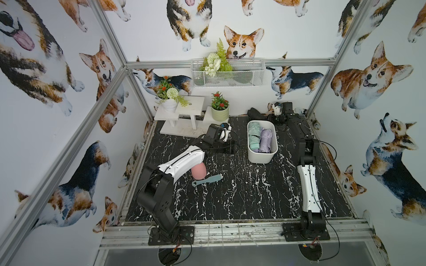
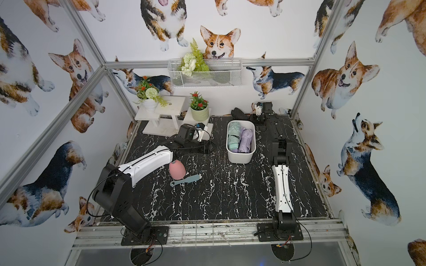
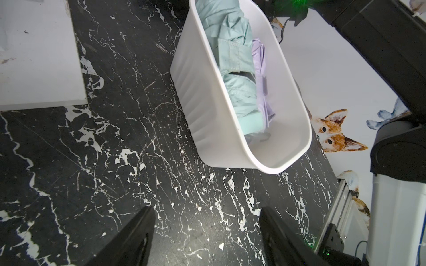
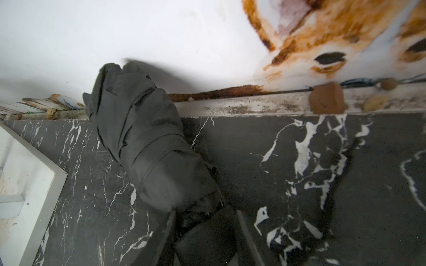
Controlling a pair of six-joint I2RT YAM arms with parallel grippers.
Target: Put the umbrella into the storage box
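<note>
A folded black umbrella [image 4: 146, 137] lies at the table's back edge against the wall, behind the white storage box [image 1: 261, 158]. In the right wrist view, the fingers of my right gripper stand on either side of its dark handle [image 4: 208, 241], close to it; whether they press on it cannot be told. A mint umbrella [image 3: 230, 44] and a lilac umbrella [image 3: 261, 79] lie side by side inside the box. My left gripper is open and empty over bare table, left of the box.
Beneath the left arm are a pink rounded object [image 1: 199, 171] and a blue-grey flat tool [image 1: 207, 180]. A white stand [image 1: 177, 128] with potted plants occupies the back left. Table space in front of the box is free.
</note>
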